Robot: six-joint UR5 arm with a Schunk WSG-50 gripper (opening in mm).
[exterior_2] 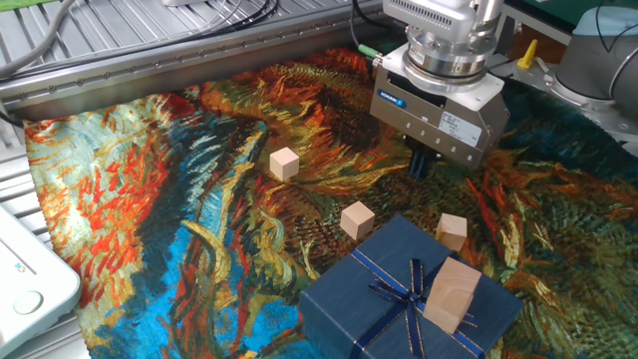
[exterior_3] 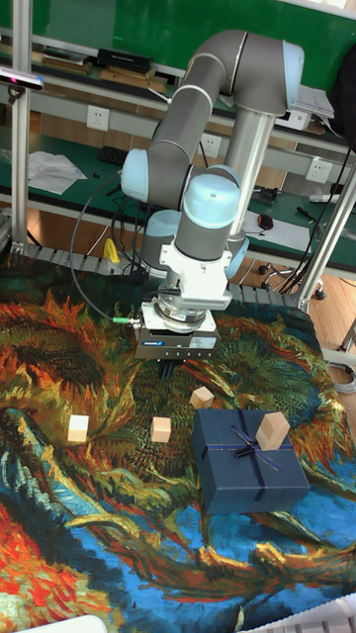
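Observation:
My gripper (exterior_2: 419, 165) hangs above the patterned cloth, its dark fingers drawn together and nothing showing between them. Three small wooden cubes rest on the cloth: one cube (exterior_2: 284, 164) farthest left in exterior view 2, a second cube (exterior_2: 357, 220) by the box's corner, and a third cube (exterior_2: 453, 231) close to the box's far edge. On the lid of the blue gift box (exterior_2: 349, 292), beside its ribbon bow (exterior_2: 413, 296), sits a larger wooden block (exterior_2: 454, 296). In exterior view 3 the gripper (exterior_3: 165, 370) is behind the cubes, apart from all of them.
The painted cloth (exterior_2: 130, 209) covers the table and has broad free room left of the cubes. A metal rail (exterior_2: 150, 75) runs along one edge. A white device (exterior_2: 35, 284) stands at the left edge in exterior view 2. A cable (exterior_3: 84, 290) loops beside the arm.

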